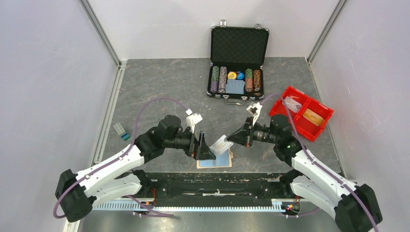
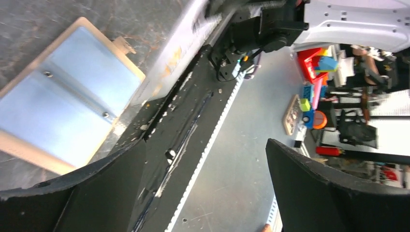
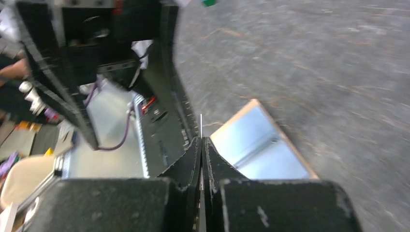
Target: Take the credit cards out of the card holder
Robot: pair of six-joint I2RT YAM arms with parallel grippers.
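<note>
A white card [image 1: 221, 145] is pinched in my right gripper [image 1: 227, 139], which is shut on it above the table. In the right wrist view the card [image 3: 201, 126] shows edge-on as a thin line between the shut fingertips. My left gripper is open with nothing between its fingers; the card [image 2: 176, 60] passes blurred beyond them. Below both grippers lies a flat, light-blue holder [image 1: 216, 163] with tan edges and a metal strip, partly covered in the top view. Whether any card is still inside it cannot be told.
At right stands a red two-part tray [image 1: 302, 134] holding a white card [image 1: 291, 104] and a yellow card [image 1: 313, 117]. An open poker-chip case [image 1: 240, 43] is at the back. A small box [image 1: 119, 128] lies far left. The table between the box and the case is clear.
</note>
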